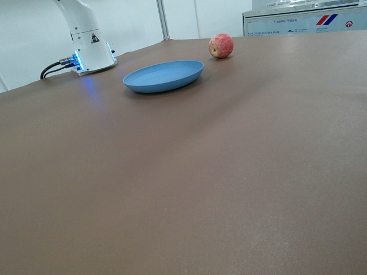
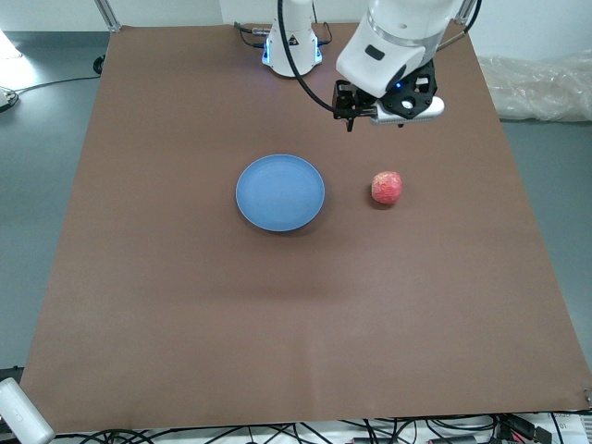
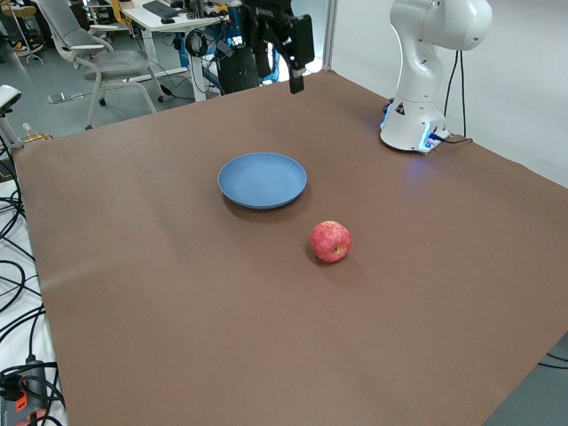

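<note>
A blue plate (image 2: 279,192) lies mid-table, empty. A red apple (image 2: 386,187) rests beside it, to the plate's right in the left view, and also shows behind the plate (image 1: 163,77) in the top view. My gripper (image 2: 375,120) hangs over the table at upper right in the left view, above and behind the apple and plate; in the right view its dark fingers (image 3: 296,82) show at the top. Whether it is open or shut is hard to tell. Nothing visible is held.
The brown table (image 2: 305,324) is otherwise clear. The robot's white base (image 3: 408,129) stands at the back, with cables. Cables and equipment run along the near edge in the left view; a chair and desk stand off the table in the right view.
</note>
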